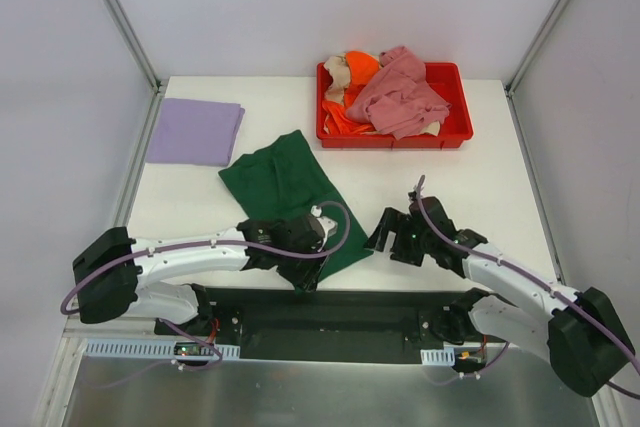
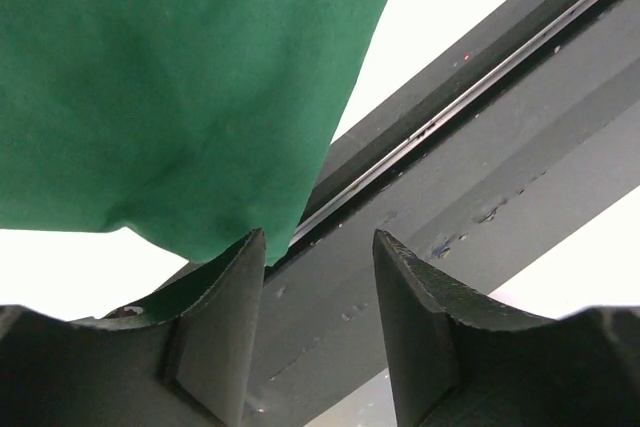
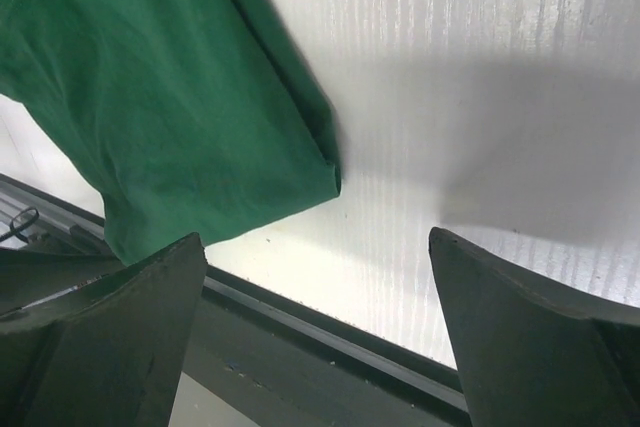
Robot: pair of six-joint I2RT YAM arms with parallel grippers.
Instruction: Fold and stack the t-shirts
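A dark green t-shirt [image 1: 285, 175] lies lengthwise on the white table, with one narrow end reaching the front edge. Over that end hangs my left gripper, partly open; a corner of the green cloth shows close to its left finger, and I cannot tell if they touch. My right gripper is wide open near the shirt's other front corner [image 3: 325, 182], nothing between its fingers. A folded purple shirt [image 1: 195, 132] rests flat at the back left.
A red bin [image 1: 395, 143] at the back holds crumpled pink, orange and beige clothes. A dark rail [image 1: 330, 327] runs along the table's front edge. Bare table [image 1: 480, 177] lies to the right of the green shirt.
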